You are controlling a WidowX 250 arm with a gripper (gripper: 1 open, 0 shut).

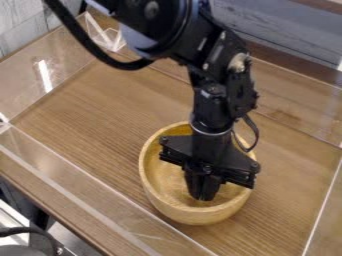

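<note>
A round yellow-tan bowl (181, 208) sits on the wooden table in the lower middle. The black gripper (202, 182) reaches down into it from above, its fingertips low inside the bowl and close together. Whether anything is between them is hidden by the gripper body and dark fingers.
The wooden table (80, 120) is clear to the left and right of the bowl. Clear panels run along the left edge, with a wall at the back. A black cable loops across the upper left.
</note>
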